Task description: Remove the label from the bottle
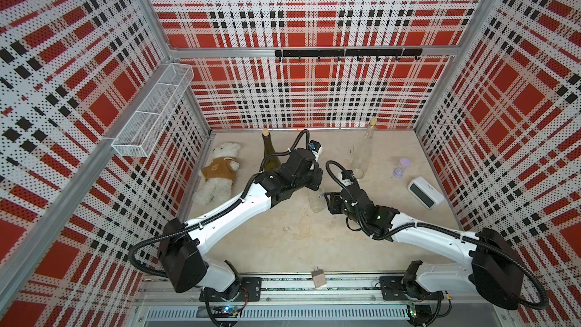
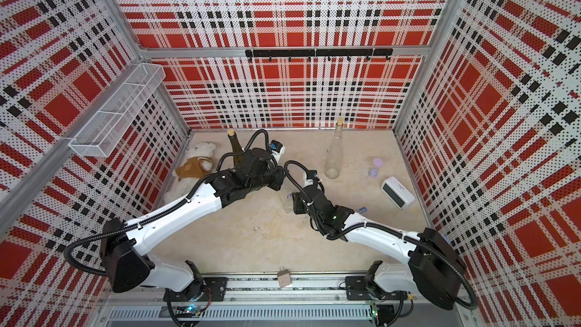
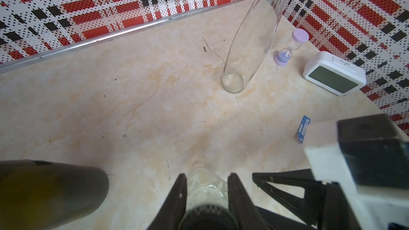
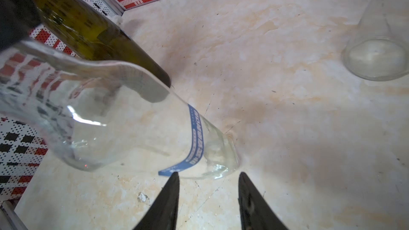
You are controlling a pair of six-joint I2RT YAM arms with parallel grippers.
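A clear bottle (image 4: 132,123) with a blue-and-white label strip (image 4: 193,140) around its lower part stands tilted in the right wrist view, near the table's middle. My left gripper is shut on its top, seen from above in the left wrist view. My right gripper is open, its fingertips just in front of and below the labelled lower part, nothing between them. In both top views the bottle is largely hidden behind the two wrists.
A green bottle (image 4: 106,42), a tall clear bottle (image 3: 251,46), an hourglass (image 3: 283,56), a white clock (image 3: 334,76), a small blue item (image 3: 303,128) and a teddy bear (image 1: 215,172) surround the work area. The table's front (image 1: 272,248) is clear.
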